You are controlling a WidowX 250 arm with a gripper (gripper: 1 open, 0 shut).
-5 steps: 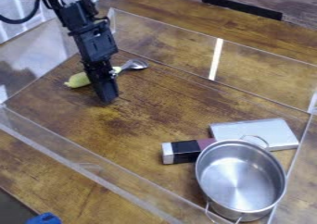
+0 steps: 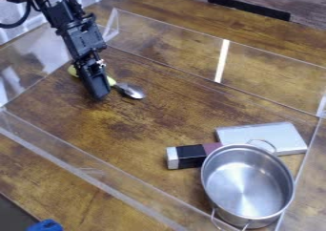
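Observation:
The black robot gripper (image 2: 94,82) is low over the wooden table at the upper left, its fingertips near the surface; it looks shut, and I see nothing clearly between its fingers. A metal spoon (image 2: 132,91) lies just to its right. A yellow-green object (image 2: 111,80) shows partly behind the gripper, mostly hidden by it.
A steel pot (image 2: 245,185) stands at the lower right, beside a black-and-pink block (image 2: 188,157) and a white-silver rectangular tray (image 2: 261,136). Clear plastic walls border the wooden workspace (image 2: 140,139), whose middle is clear. A blue object (image 2: 44,225) sits at the bottom left corner.
The gripper has moved left. The spoon now lies lower and turned differently, and less of the yellow-green object shows, behind the gripper.

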